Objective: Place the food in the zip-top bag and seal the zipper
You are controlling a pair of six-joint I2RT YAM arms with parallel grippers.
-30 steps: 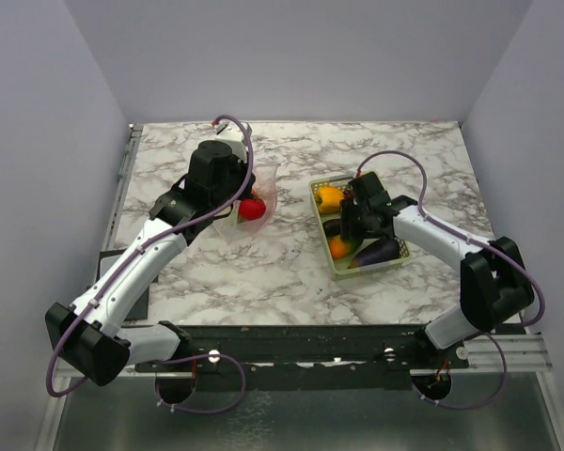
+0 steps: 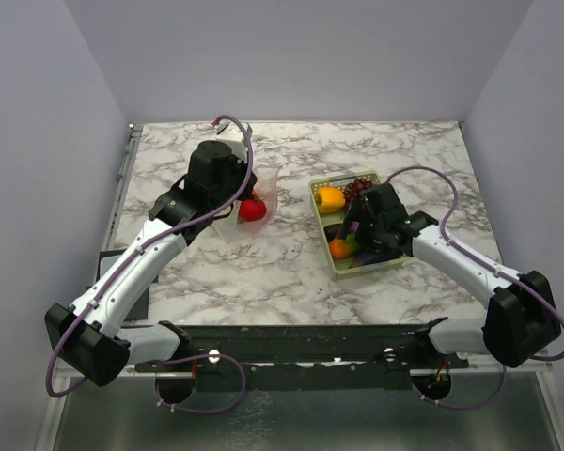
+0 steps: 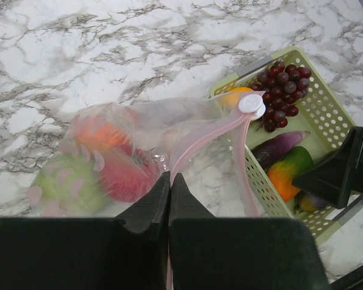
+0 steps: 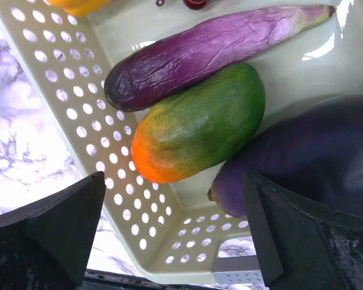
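The zip top bag [image 3: 139, 151] hangs under my left gripper, which is shut on its pink-edged plastic; red, orange and green food show inside it. In the right wrist view, my right gripper is open over the green crate [image 4: 78, 103], empty between its fingers, above a mango [image 4: 196, 127] and a large dark eggplant [image 4: 308, 154]. A long purple eggplant [image 4: 187, 60] lies beside the mango. Grapes [image 3: 284, 90] and a yellow pepper [image 2: 330, 199] are at the crate's back.
The marble tabletop [image 2: 291, 150] is clear at the back and between bag and crate. A dark flat object [image 2: 122, 282] lies at the left front edge.
My right arm has moved rightward and toward the table's front over the crate. The left arm and bag look unchanged.
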